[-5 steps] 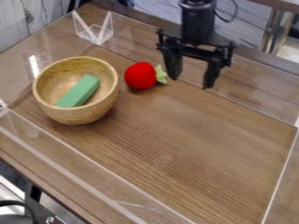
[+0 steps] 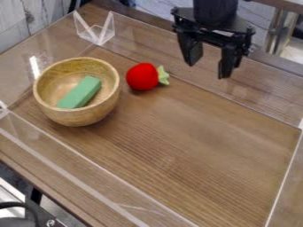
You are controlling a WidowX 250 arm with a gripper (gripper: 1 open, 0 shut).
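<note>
My gripper, a black mechanism, hangs over the back right of the wooden table, apart from the objects; whether it is open or shut is unclear. A red round object with a green top, like a strawberry, lies left of centre. A wooden bowl at the left holds a green block.
A clear plastic piece stands at the back left. The middle and right of the table are bare. Dark cables or parts show at the bottom left corner.
My gripper has risen a little since about a second ago. The red object, bowl and green block are where they were.
</note>
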